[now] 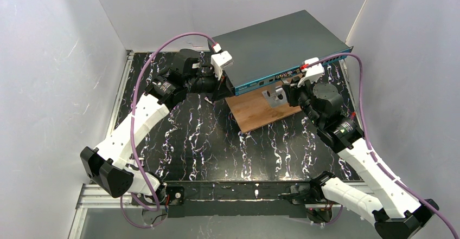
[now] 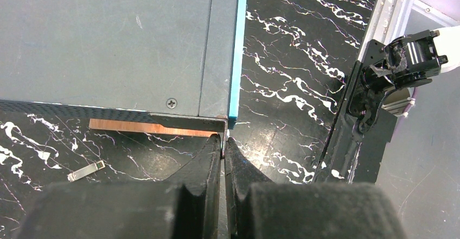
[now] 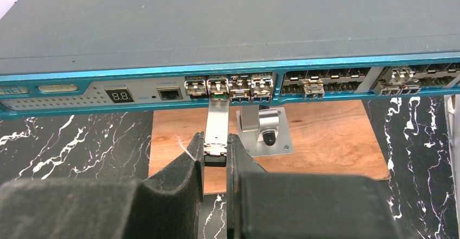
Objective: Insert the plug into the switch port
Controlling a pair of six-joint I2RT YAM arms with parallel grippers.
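Note:
The switch has its teal port face toward the front; in the right wrist view a silver plug reaches up to the second port cage in the middle group of four. My right gripper is at the plug's outer end, its fingers either side of it; whether they grip it is hard to tell. My left gripper is shut at the switch's corner, against a thin metal edge.
A wooden board with a metal bracket lies below the switch. A small silver module lies on the dark marble table. The front of the table is clear.

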